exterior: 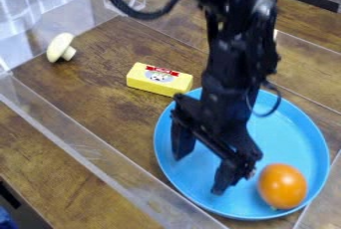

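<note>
My black gripper (209, 151) is low over the blue plate (293, 133), its fingers open, fingers reaching down to the plate's middle and left part. An orange, round toy (281, 186) lies on the plate's lower right, beside the fingers. A yellow box with a red and white label (159, 79) lies on the wooden table behind the plate's left side. The gripper and arm hide much of the plate.
A white mushroom-like object (60, 48) lies at the back left near a clear wall. The wooden table (74, 118) is otherwise bare on the left. A clear strip runs along the lower left.
</note>
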